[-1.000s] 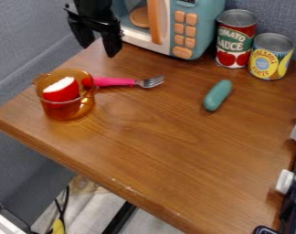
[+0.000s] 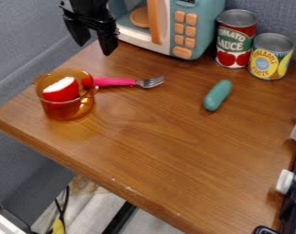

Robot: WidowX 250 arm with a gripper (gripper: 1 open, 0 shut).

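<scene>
My black gripper [image 2: 92,37] is at the top left, above the table beside the toy microwave [image 2: 163,23]; whether it is open or shut is hard to tell. An orange translucent cup [image 2: 68,108] with a red and white item [image 2: 60,90] in it stands at the table's left. A pink-handled fork [image 2: 129,82] lies beside it. A teal cylinder [image 2: 217,95] lies to the right.
A red tomato can [image 2: 234,38] and a yellow can [image 2: 270,59] stand at the back right. A dark appliance with white knobs [image 2: 292,192] is at the right edge. The front middle of the table [image 2: 163,155] is clear.
My gripper has moved slightly up and left. The objects on the table have not visibly moved.
</scene>
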